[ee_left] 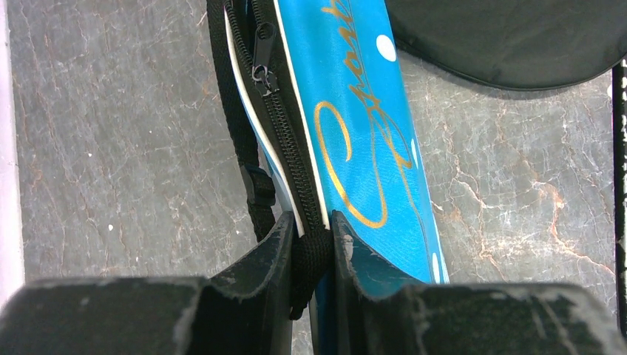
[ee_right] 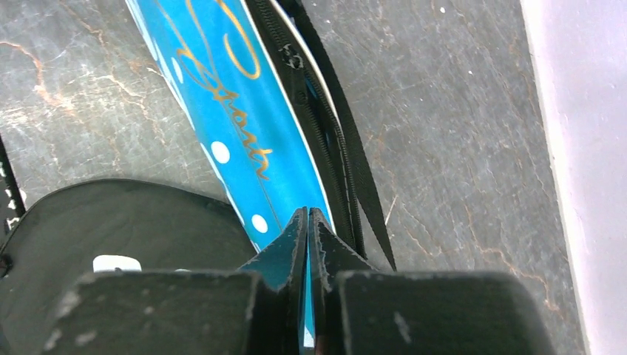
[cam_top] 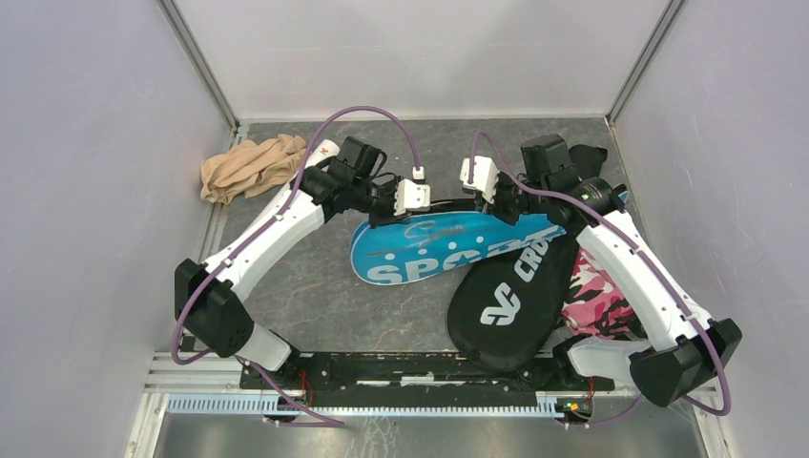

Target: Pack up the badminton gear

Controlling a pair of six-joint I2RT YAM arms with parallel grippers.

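Observation:
A long blue racket bag (cam_top: 425, 250) lies across the middle of the floor, white lettering along its side and its black zipped edge facing the back. My left gripper is shut on the black fabric tab at the zip's end. The zip pull (ee_left: 263, 55) sits farther along; beyond it the teeth (ee_right: 336, 159) part. My right gripper is over the blue panel close to the zip, its fingertips nearly together, with a thin blue strip showing in the narrow gap. Whether it touches the bag is hard to tell.
A black racket cover (cam_top: 496, 310) with white lettering lies in front, partly under the blue bag. Beside it is a pink camouflage cloth (cam_top: 599, 298). A crumpled tan cloth (cam_top: 253, 167) rests at the back left. Bare floor (cam_top: 334, 305) shows at front left.

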